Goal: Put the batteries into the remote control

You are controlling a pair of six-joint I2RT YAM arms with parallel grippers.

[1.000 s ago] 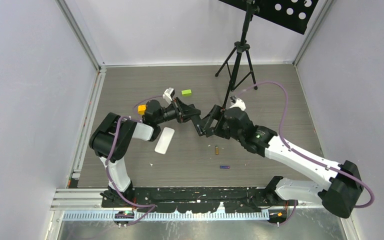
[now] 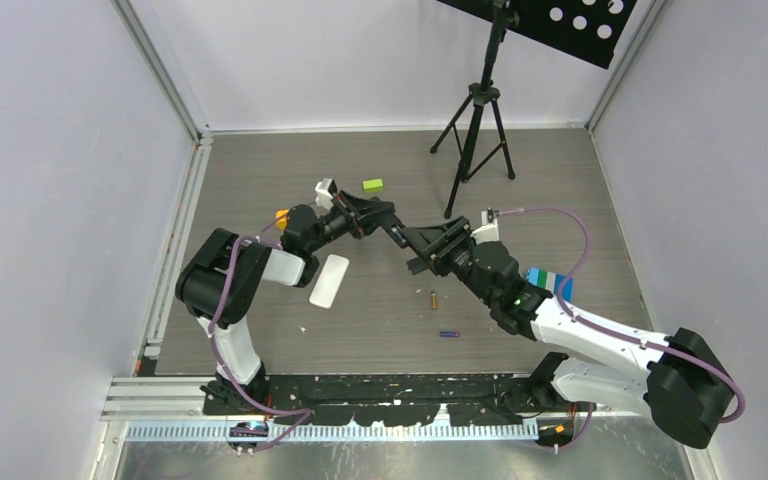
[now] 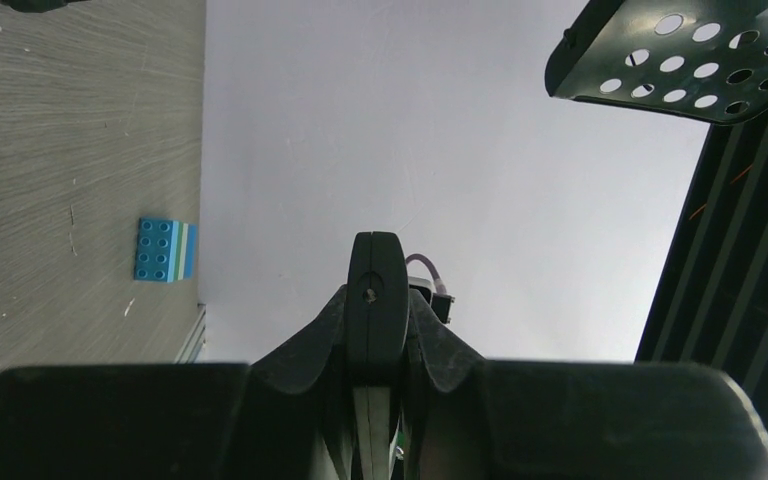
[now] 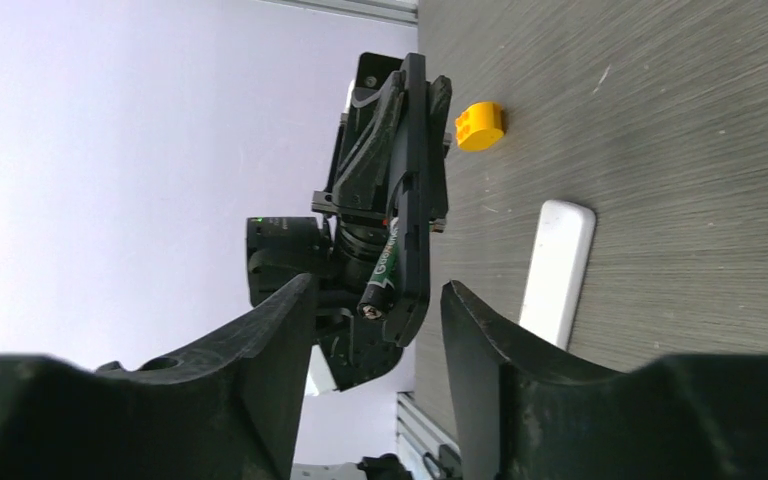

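My left gripper (image 2: 385,216) is shut on the black remote (image 4: 413,230), held upright in the right wrist view with a green battery (image 4: 385,262) in its compartment. My right gripper faces the remote with its fingers parted, the remote's lower end between or just beyond them. In the left wrist view the remote's narrow side (image 3: 376,300) fills the middle. A gold battery (image 2: 433,300) and a purple battery (image 2: 449,334) lie on the table. A white flat cover or case (image 2: 329,281) lies beside them.
A yellow block (image 4: 479,126), a green block (image 2: 373,186) and a blue striped block (image 3: 155,250) lie on the table. A black stand (image 2: 475,130) stands at the back right. The front middle of the table is fairly clear.
My right gripper and arm have shifted slightly down and right in the top view, uncovering the striped block. The left gripper with the remote has moved only slightly.
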